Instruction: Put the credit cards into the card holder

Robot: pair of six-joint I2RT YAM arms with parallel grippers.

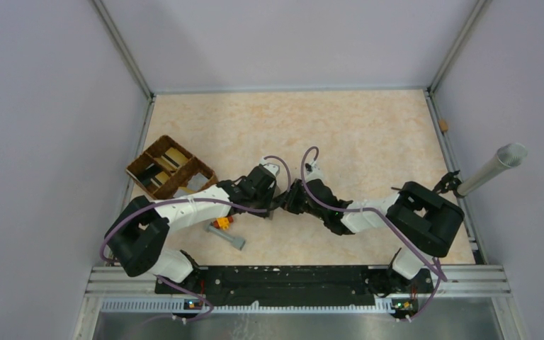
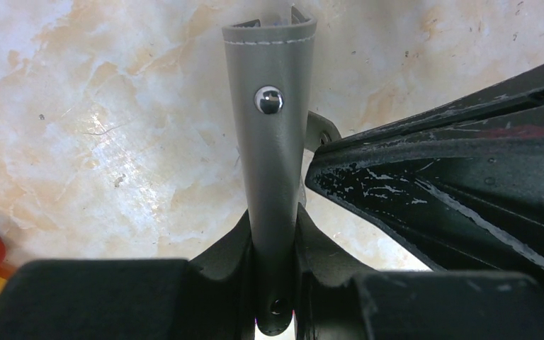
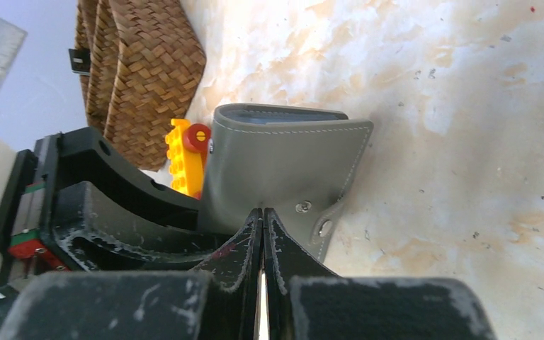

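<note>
A grey-green card holder (image 3: 283, 163) with white stitching and metal snaps is held by its lower spine end in my left gripper. In the right wrist view its cover looks folded over, and its strap tab with a snap sticks out at the lower right. My right gripper is shut with nothing between its fingers; in that view the tips overlap the cover's lower part. The left wrist view has the right gripper's dark fingers (image 2: 425, 170) beside the holder, close to the tab (image 2: 321, 132). No loose credit card can be made out.
A woven basket (image 1: 200, 162) with compartments holding several flat items stands at the left. A yellow and red toy (image 1: 223, 222) and a grey tool (image 1: 225, 236) lie below the left arm. The table's back and right are clear.
</note>
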